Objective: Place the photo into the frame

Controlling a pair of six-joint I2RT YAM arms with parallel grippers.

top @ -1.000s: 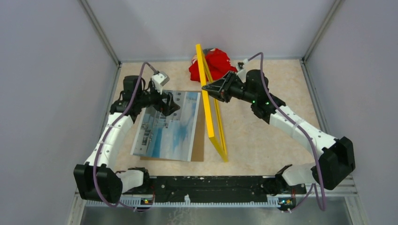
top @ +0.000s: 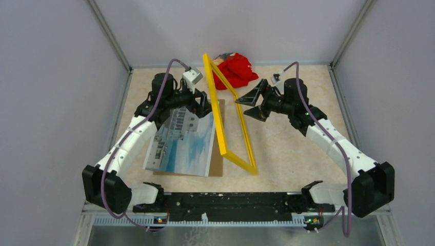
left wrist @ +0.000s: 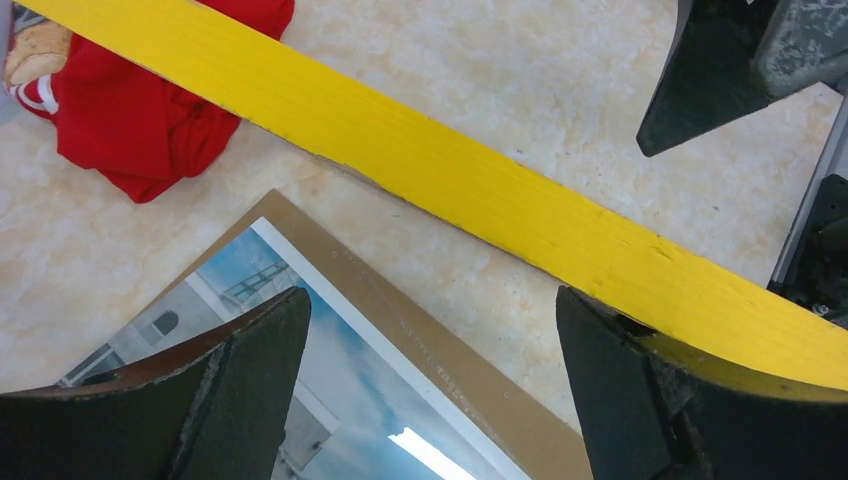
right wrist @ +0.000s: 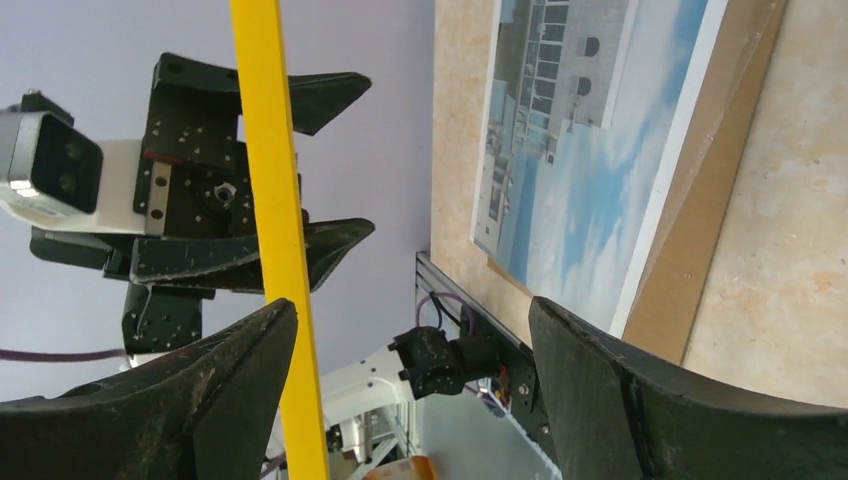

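Note:
The photo (top: 197,146), a street scene with blue sky, lies flat on the left half of the table. It rests on a brown backing board (top: 217,148), partly under the left arm. The yellow frame (top: 217,113) stands tilted on edge just right of them. My left gripper (top: 205,106) is open beside the frame's upper bar; in the left wrist view, one finger comes close to the yellow bar (left wrist: 480,190). On the other side, my right gripper (top: 245,105) is open, fingertips near the frame's lower bar. Neither gripper visibly clasps the frame.
A red cloth bundle (top: 236,70) lies at the back, behind the frame. The table (top: 302,154) is clear on the right, below the right arm.
The right gripper has opened and drawn back to the right, off the frame. The frame leaned further left. The left gripper has moved right towards it.

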